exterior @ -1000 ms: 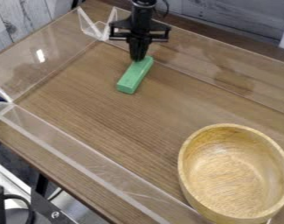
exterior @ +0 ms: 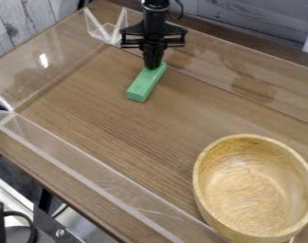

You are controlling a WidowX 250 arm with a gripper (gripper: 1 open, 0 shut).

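My black gripper (exterior: 151,55) is at the top middle, just over the upper end of a green bar-shaped object (exterior: 145,85) lying on the wooden table (exterior: 93,133). The fingertips look close together at that end; whether they touch it or have anything between them is too small to tell.
A large beige round bowl (exterior: 251,185) sits at the front right. Clear plastic edging runs along the table's left side, with cables at the lower left. A wall stands behind the table's far right. The middle of the table is mostly clear.
My gripper has shifted very slightly at the upper end of the green object, which lies in about the same place.
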